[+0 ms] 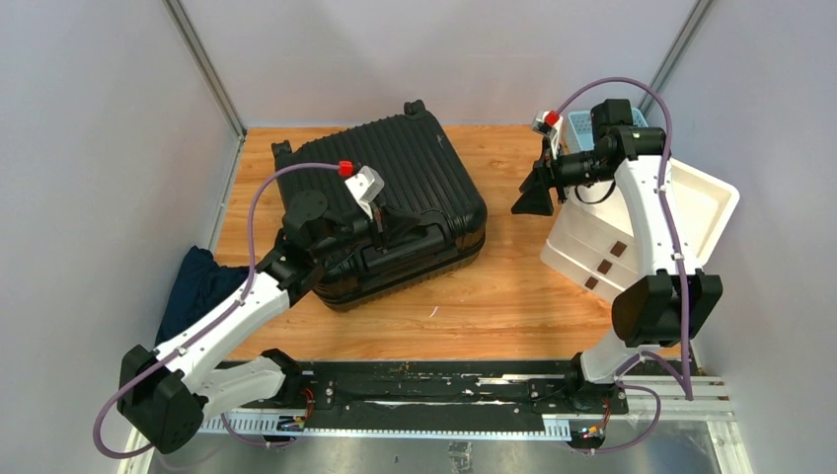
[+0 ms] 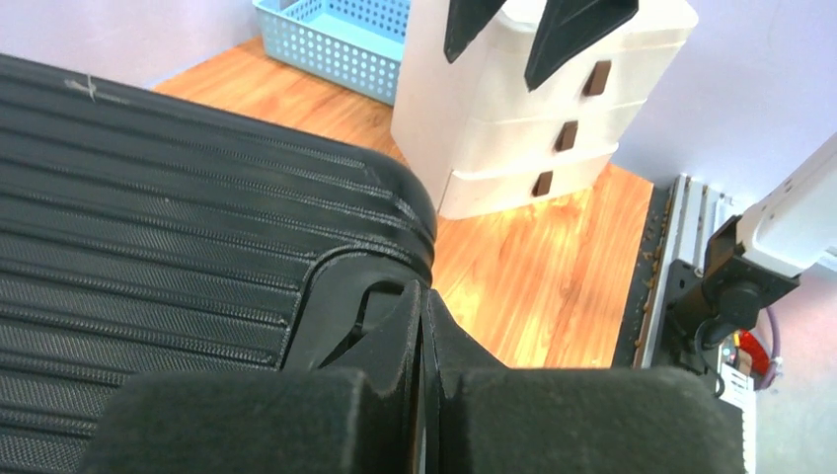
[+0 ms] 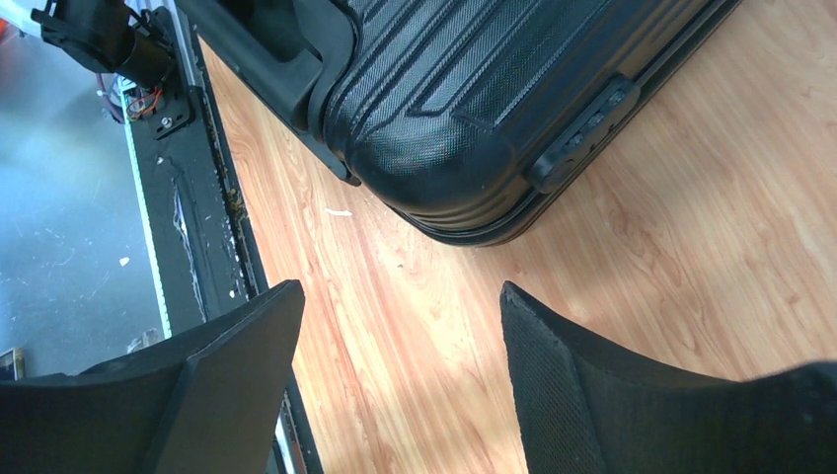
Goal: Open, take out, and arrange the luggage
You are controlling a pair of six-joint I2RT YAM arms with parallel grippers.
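The black ribbed suitcase (image 1: 400,168) lies closed and angled on the wooden table, its handle end toward the front; in the right wrist view its corner (image 3: 434,168) shows with a side latch. My left gripper (image 1: 385,222) is over the handle area, its fingers shut in the left wrist view (image 2: 419,296); whether they touch the handle is unclear. My right gripper (image 1: 538,188) hangs open right of the suitcase, above bare table, with nothing between its fingers.
A white drawer box (image 1: 711,202) stands at the right with a blue basket (image 2: 326,49) behind it. Dark blue cloth (image 1: 188,296) lies at the left edge. Bare table (image 1: 464,316) runs along the front.
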